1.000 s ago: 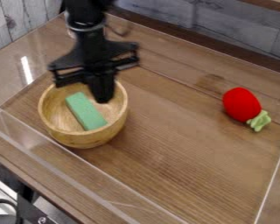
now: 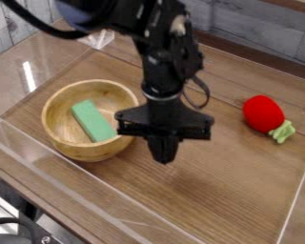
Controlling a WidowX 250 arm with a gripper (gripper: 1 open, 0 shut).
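Observation:
My gripper (image 2: 163,139) hangs low over the middle of the wooden table (image 2: 193,200), at the right side of a wooden bowl, its fingers pointing down. It looks shut, with nothing visible held. The bowl (image 2: 64,133) holds a green block (image 2: 92,120) lying at a slant. The arm covers the bowl's upper right surroundings.
A red rounded object (image 2: 263,112) with a pale green piece (image 2: 281,132) beside it lies at the right. The front and right front of the table are clear. Dark objects show at the lower left corner and top edges.
The gripper has moved down toward the front of the table and right of the bowl from its earlier higher, farther position. The bowl, block and red object stay in place.

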